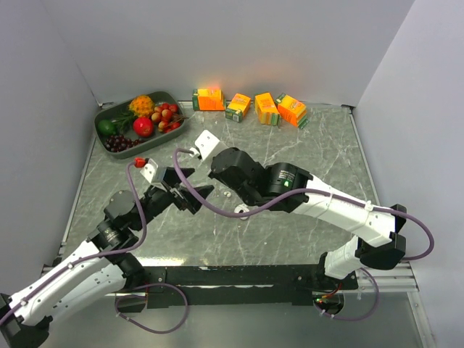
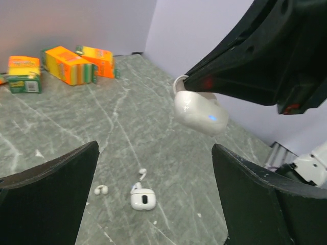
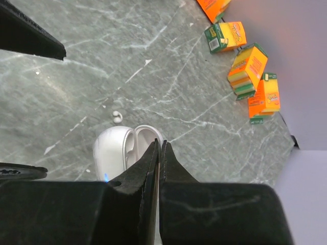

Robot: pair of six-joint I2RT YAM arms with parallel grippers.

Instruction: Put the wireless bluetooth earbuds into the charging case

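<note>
In the left wrist view, a white charging case (image 2: pixel 201 113) with a small blue light hangs above the table, its thin raised edge pinched by my right gripper. Seen from the right wrist, the case (image 3: pixel 112 153) stands open, its edge between my shut fingers. My left gripper (image 1: pixel 203 181) is open and empty, its fingers facing the case from a short way off. A white earbud (image 2: pixel 101 190) lies on the table; another small white piece (image 2: pixel 142 172) lies beyond a white rounded case-like object (image 2: pixel 143 200). In the top view my right fingertips are hidden.
A dark tray (image 1: pixel 119 154) of fruit stands at the back left. Several orange boxes (image 1: pixel 266 109) line the back wall. A purple cable (image 1: pixel 290 194) crosses above the table. The right part of the marble table (image 1: pixel 322 152) is clear.
</note>
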